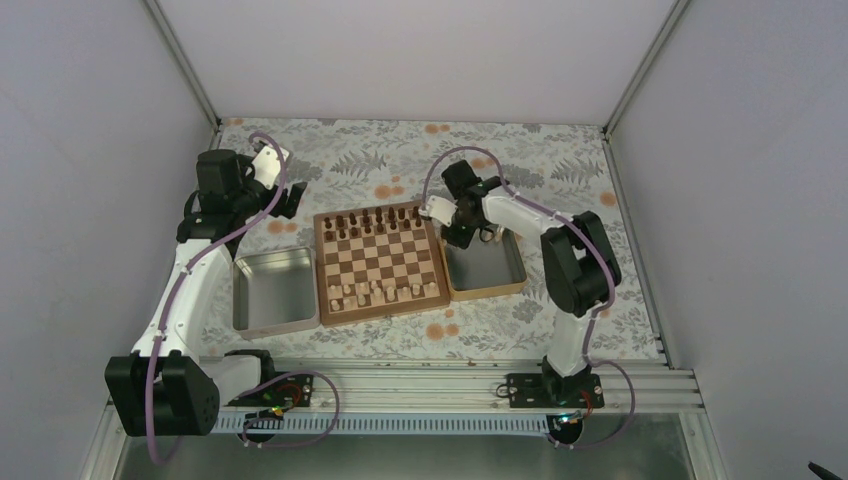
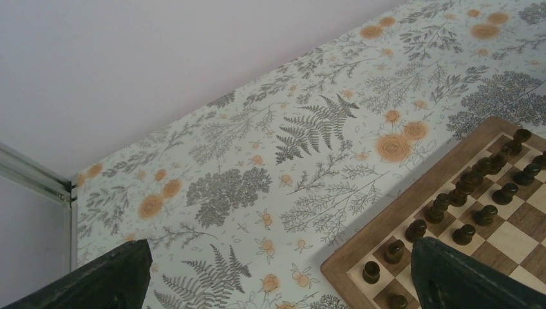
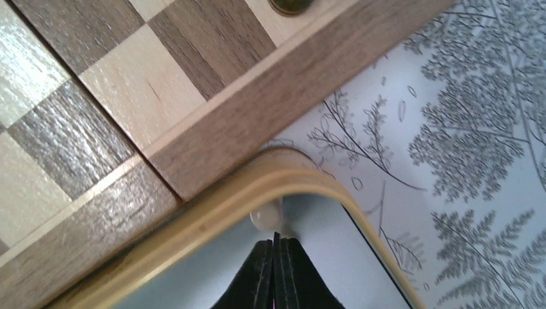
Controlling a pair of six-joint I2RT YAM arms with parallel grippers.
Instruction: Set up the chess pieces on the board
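Observation:
In the top view, the chess board (image 1: 372, 266) has dark pieces (image 1: 353, 220) in rows along its far side and light pieces (image 1: 378, 297) along its near side. My right gripper is down inside the tan-rimmed tray (image 3: 212, 225), its fingertips together and no piece showing between them. Just beyond the tips, a light piece (image 3: 267, 217) stands in the tray's corner, partly hidden by the rim. Anything under the fingers is hidden. Back left of the board, my left gripper hangs wide open and empty, with dark pieces (image 2: 415, 230) beside its right finger.
A few small pieces (image 1: 498, 235) lie in the right tray's far part, partly behind the arm. Left of the board, a metal tray (image 1: 273, 290) is empty. Patterned table surface (image 1: 360, 165) behind the board is clear.

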